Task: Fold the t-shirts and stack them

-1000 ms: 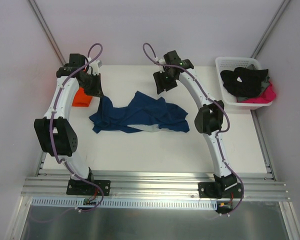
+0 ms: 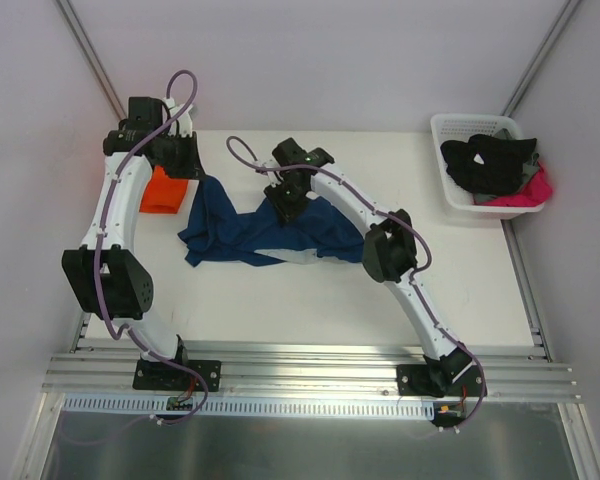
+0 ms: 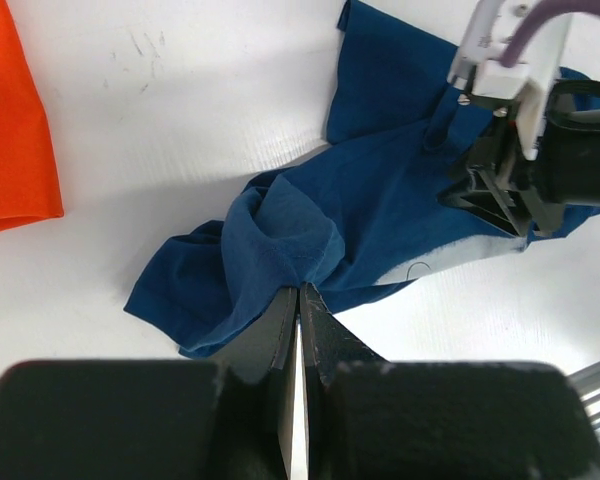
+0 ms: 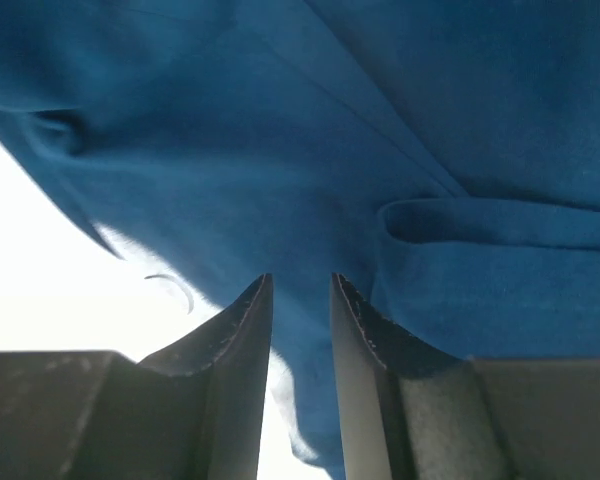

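Observation:
A dark blue t-shirt [image 2: 242, 232] lies crumpled across the middle left of the table, its pale strip [image 3: 450, 258] along the near edge. My left gripper is shut on a raised fold of the shirt at its left end, with the cloth bunched up to its tips. Over the shirt's middle, my right gripper is part open, its fingertips above the cloth and nothing between them. A loose fold [image 4: 480, 220] shows just to the right of those fingers. An orange folded shirt [image 2: 162, 192] lies beside the left arm.
At the back right stands a white basket [image 2: 442, 130] holding black [image 2: 475, 175] and pink-red [image 2: 532, 190] cloth. The table's front and right side are bare.
My right gripper has swung left and toward the near side, from behind the shirt to over its middle. The left gripper has moved slightly away and left, drawing the raised fold with it.

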